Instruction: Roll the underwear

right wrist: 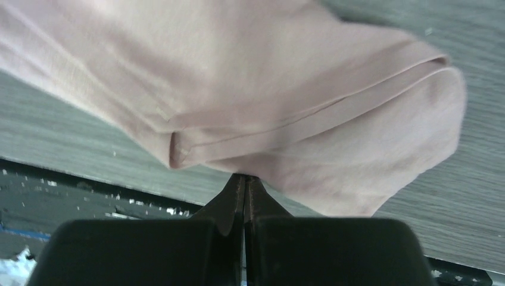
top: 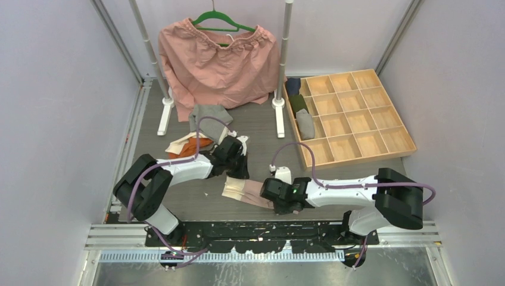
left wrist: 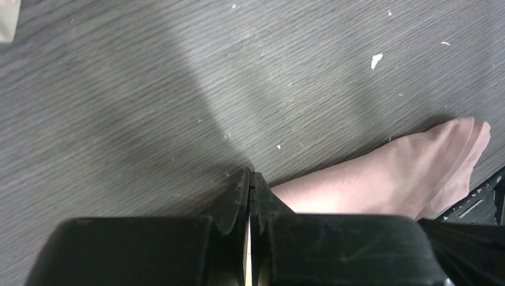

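Observation:
The underwear, pink with a cream band at its left end, lies as a flat folded strip near the front of the table. My left gripper is shut with its tips by the strip's far edge; I see no cloth clasped there, though cream shows through the slit between its fingers. At the strip's right part, my right gripper is shut at the edge of the pink cloth, its tips meeting the fabric. In the top view the right gripper's body hides that end of the underwear.
A wooden compartment tray with several rolled cloths stands at the back right. Grey and orange cloths lie heaped behind the left arm. Pink shorts hang at the back. Bare table lies between heap and tray.

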